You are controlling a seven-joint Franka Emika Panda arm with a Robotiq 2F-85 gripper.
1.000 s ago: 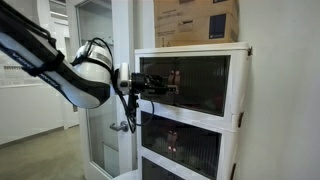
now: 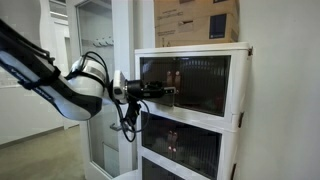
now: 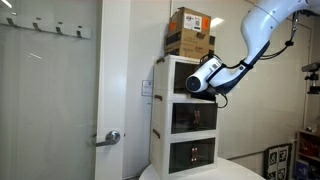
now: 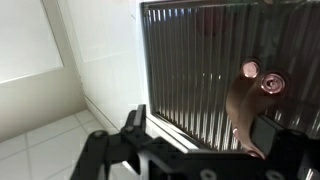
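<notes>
A white cabinet (image 2: 242,85) with dark ribbed doors stands against the wall. In the wrist view, a brown strap handle (image 4: 240,108) with round studs is fixed to the ribbed door (image 4: 185,60). My gripper faces the door with its fingers wide apart. The strap is near the right finger (image 4: 272,140), which hides part of it; I cannot tell whether they touch. From outside, my gripper (image 2: 166,91) is at the top compartment, close to the handles (image 2: 176,80).
Cardboard boxes (image 2: 197,22) are stacked on top of the cabinet. Lower ribbed doors (image 2: 190,145) are below. A glass-paned door (image 2: 100,50) stands left of the cabinet, near the arm (image 2: 85,92).
The arm has shifted slightly down and to the left in the exterior view. My gripper remains in front of the top compartment, and the cabinet doors look unchanged.
</notes>
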